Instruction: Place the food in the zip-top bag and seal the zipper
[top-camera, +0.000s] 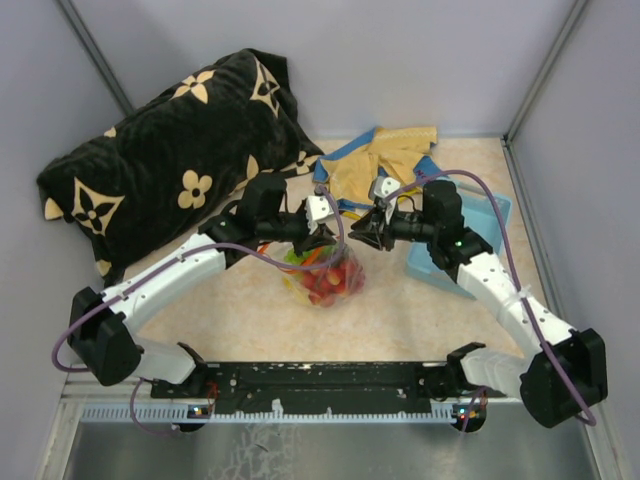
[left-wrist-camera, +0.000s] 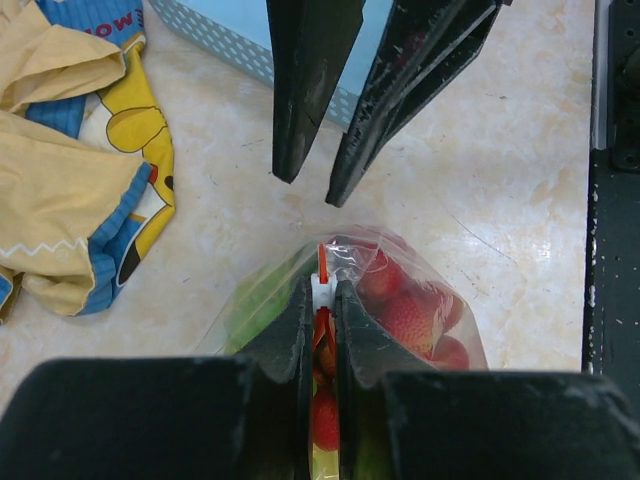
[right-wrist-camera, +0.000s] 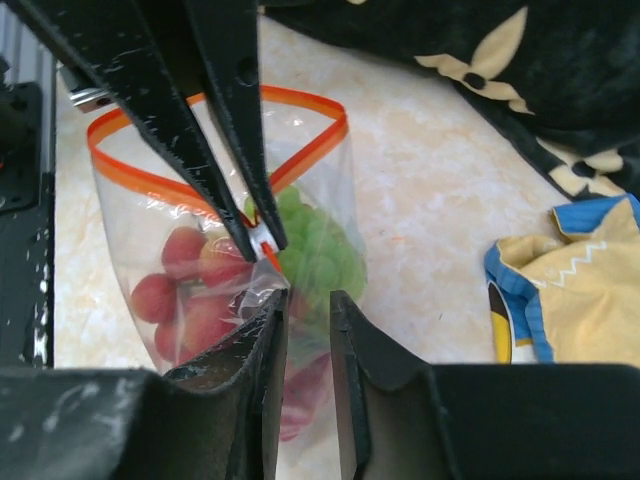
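Note:
The clear zip bag (top-camera: 328, 297) stands in the middle of the table with food inside: red strawberries (right-wrist-camera: 200, 265) and green grapes (right-wrist-camera: 320, 255). An orange zipper strip (right-wrist-camera: 300, 98) runs round its top, and the loop stands spread apart in the right wrist view. My left gripper is shut on the small white zipper slider (left-wrist-camera: 323, 292) at the bag's top edge. Just right of the bag, my right gripper is part open, its fingers (left-wrist-camera: 345, 180) apart with nothing held between them. Only a small gap separates the two grippers.
A yellow and blue cloth (top-camera: 385, 160) lies behind the bag. The light blue basket (top-camera: 440, 277) stands under the right arm, and a dark flowered blanket (top-camera: 170, 160) fills the back left. Bare table (top-camera: 390, 330) lies in front.

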